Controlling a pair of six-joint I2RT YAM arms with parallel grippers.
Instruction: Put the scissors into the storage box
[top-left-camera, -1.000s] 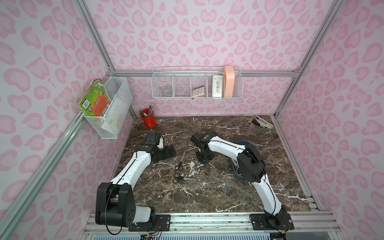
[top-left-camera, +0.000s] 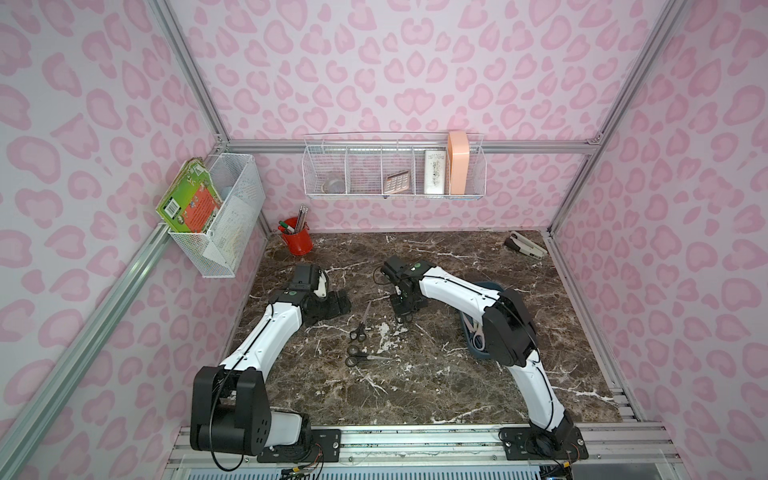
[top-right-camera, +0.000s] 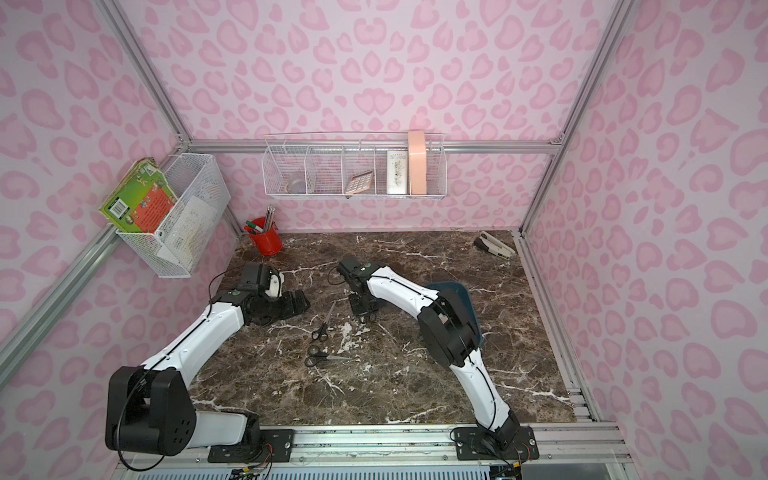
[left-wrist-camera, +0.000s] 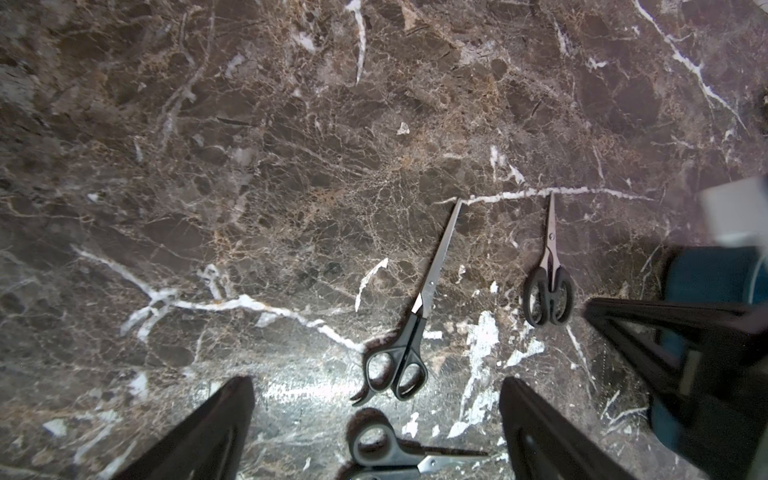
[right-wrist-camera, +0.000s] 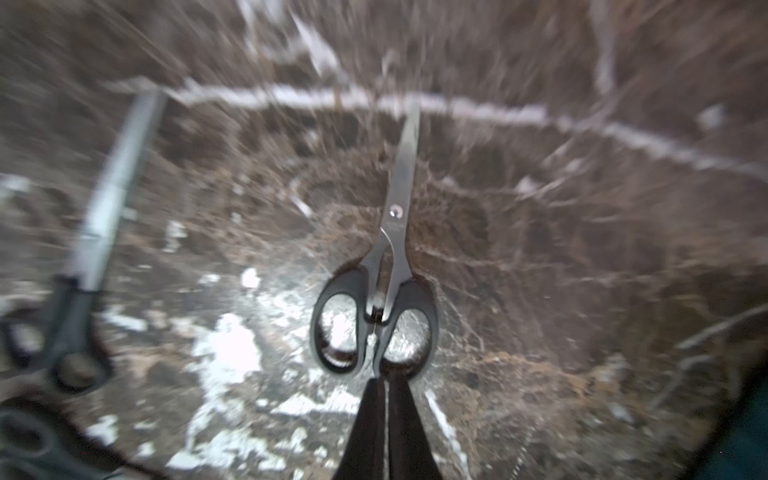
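Note:
Small scissors (right-wrist-camera: 396, 192) lie flat on the marble table, directly beyond the fingertips of my right gripper, which is shut with nothing visible between its fingers. Long black-handled scissors (left-wrist-camera: 432, 284) lie to their left, and a third pair (left-wrist-camera: 384, 452) lies nearer the front. My left gripper hangs open above the table's left part, holding nothing. The blue storage box (top-right-camera: 460, 296) stands at right, partly hidden under my right arm, with items inside visible in the top left view.
A red pen cup (top-left-camera: 297, 240) stands at back left and a stapler (top-left-camera: 525, 244) at back right. A wire rack (top-left-camera: 365, 184) and side basket (top-left-camera: 232, 240) hang on the walls. The middle back of the table is clear.
My right gripper has shifted slightly up and back, showing more of the small scissors beneath it. The left arm and the scissors look unmoved.

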